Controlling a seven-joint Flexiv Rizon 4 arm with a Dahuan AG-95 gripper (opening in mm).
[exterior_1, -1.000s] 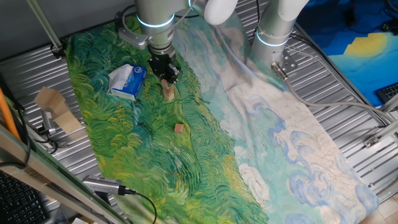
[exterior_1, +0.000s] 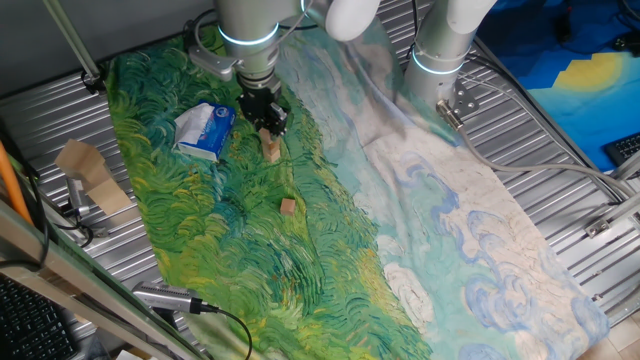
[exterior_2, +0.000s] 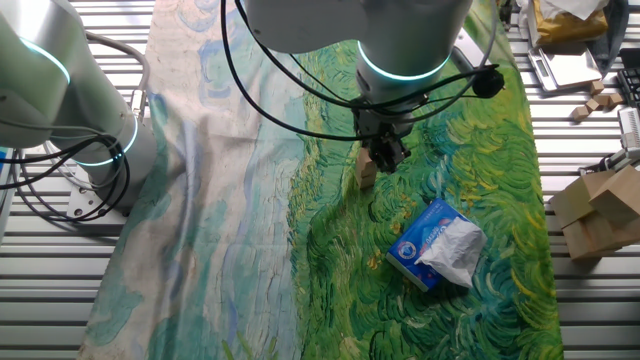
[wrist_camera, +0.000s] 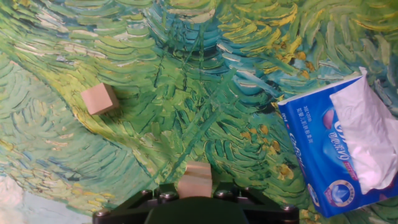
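A pale wooden column (exterior_1: 270, 150), seemingly of stacked blocks, stands upright on the green part of the painted cloth. My gripper (exterior_1: 268, 122) points down at its top. In the wrist view the top of the wooden column (wrist_camera: 195, 179) lies between the dark fingers, which sit close on both sides; whether they press on it cannot be made out. A single small wooden cube (wrist_camera: 99, 99) rests apart on the cloth; exterior view 1 shows this cube (exterior_1: 288, 206) nearer the front. From exterior view 2 the column (exterior_2: 366, 168) is partly covered by the gripper (exterior_2: 385, 160).
A blue tissue pack (exterior_1: 206, 132) with a white tissue sticking out lies beside the column. Cardboard (exterior_1: 92, 175) sits off the cloth on the slatted table. The cloth (exterior_1: 480, 260) is bare over its pale, rumpled half.
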